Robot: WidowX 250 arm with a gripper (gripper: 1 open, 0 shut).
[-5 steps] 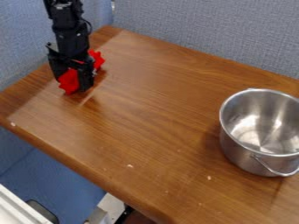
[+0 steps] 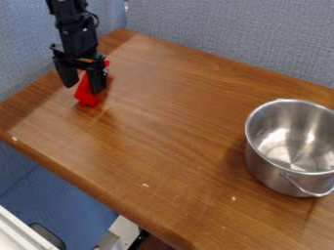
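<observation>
My black gripper [image 2: 81, 68] reaches down at the upper left of the table, open, over a red object [image 2: 90, 94]. Its fingers are around or just above the red object and hide part of it, so I cannot tell whether they touch it.
A large steel pot [image 2: 287, 146] with handles stands at the right of the wooden table [image 2: 156, 156]. The middle of the table is clear. Padded grey-blue walls border the back and left, and the table edge runs along the lower left.
The gripper has risen slightly and shifted a little, and more of the red object's lower part shows beneath it.
</observation>
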